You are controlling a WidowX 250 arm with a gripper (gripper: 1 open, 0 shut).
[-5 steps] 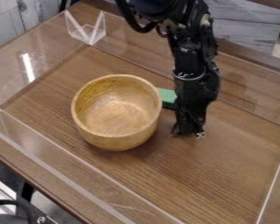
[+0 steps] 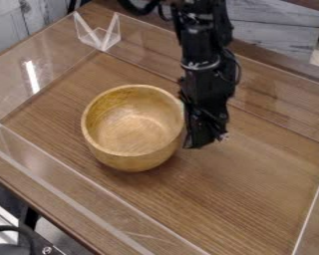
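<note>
A large yellow-tan bowl [image 2: 123,139] rests on the wooden table in the left middle of the view. My black gripper [image 2: 194,133] is low beside the bowl's right side, its fingertips near the rim and largely dark against the table. It looks shut, with nothing visible between its fingers. The green object seen behind the bowl earlier is hidden by the arm or bowl.
A clear angular container [image 2: 99,32] stands at the back left. The wooden table [image 2: 242,199] is free to the right and in front. A pale marbled panel is at the back right.
The arm has shifted slightly left toward the bowl. The green object behind the bowl, visible before, is out of sight now.
</note>
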